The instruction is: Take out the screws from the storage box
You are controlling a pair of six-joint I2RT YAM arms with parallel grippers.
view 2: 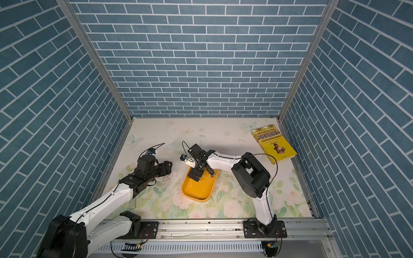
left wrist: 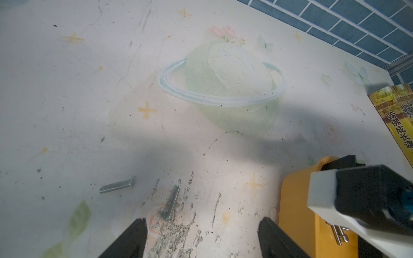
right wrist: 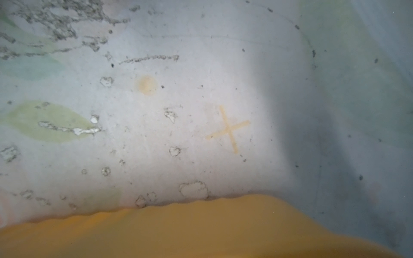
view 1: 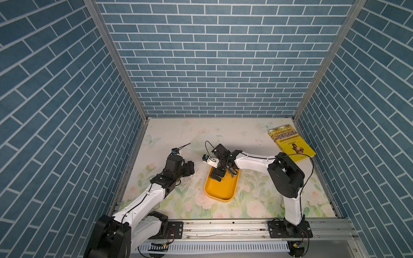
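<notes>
The storage box is a yellow-orange tray (view 1: 221, 195) near the middle of the table. Some silvery screws (left wrist: 339, 234) lie in it, partly hidden by my right arm. Two more screws, one (left wrist: 117, 185) to the left and one (left wrist: 171, 204) nearer the fingers, rest on the bare table in the left wrist view. My left gripper hovers left of the tray, its fingers (left wrist: 279, 240) apart and empty. Over the far part of the tray is my right gripper (view 1: 218, 173), open; its fingers are outside the right wrist view, which shows only the tray wall (right wrist: 206, 228) and table.
A yellow book (view 1: 292, 142) lies at the back right, clear of both arms. The back middle of the table is free. Brick-patterned walls (view 1: 219, 64) close in the sides and back.
</notes>
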